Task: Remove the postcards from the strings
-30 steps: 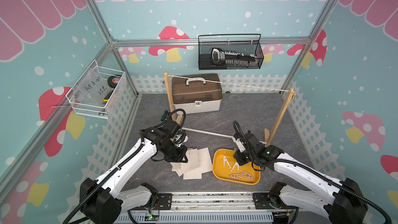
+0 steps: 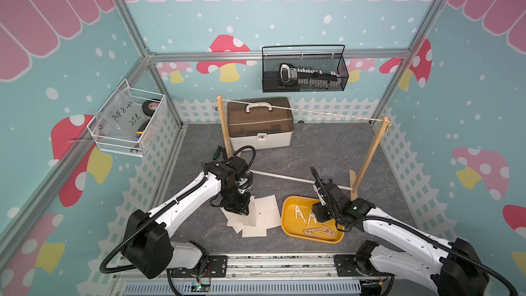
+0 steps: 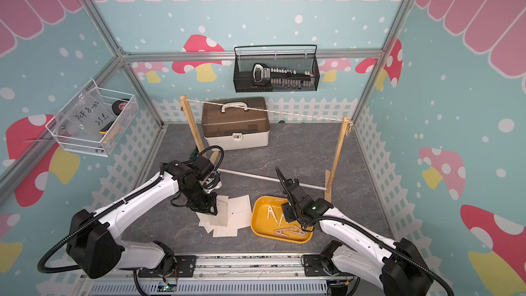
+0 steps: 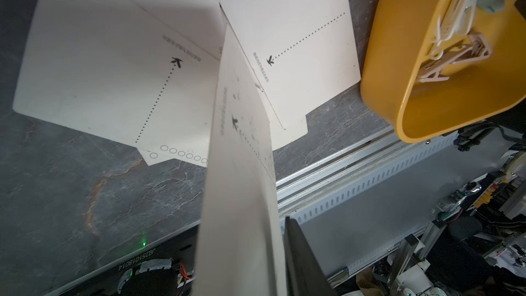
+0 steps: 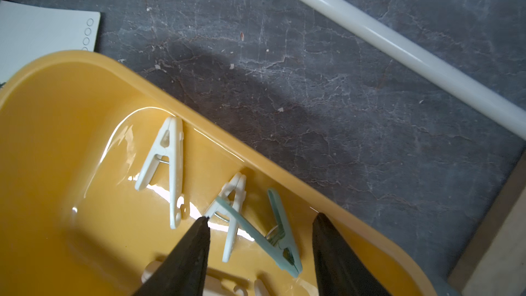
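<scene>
Several white postcards [image 2: 266, 212] lie overlapping on the table at the front left, printed sides up. In the left wrist view one postcard [image 4: 238, 186] stands steeply tilted close to the camera, beside a dark finger [image 4: 304, 265] of my left gripper. The other finger is hidden, so its grip cannot be judged. My right gripper is open above the yellow tray [image 5: 241, 150]. Below and between its fingertips lies a green clothespin [image 5: 268, 241], with white clothespins [image 5: 171, 164] nearby. The string [image 2: 312, 111] between the wooden posts carries no cards.
A wooden post [image 2: 369, 153] rises to the right of my right arm, and a white bar [image 2: 285, 177] runs along the table behind both grippers. A brown-lidded case [image 2: 261, 126] stands at the back. Open table lies between case and bar.
My left gripper has moved down over the cards, and the card by it tilts up. My right gripper has moved slightly right and forward over the tray.
</scene>
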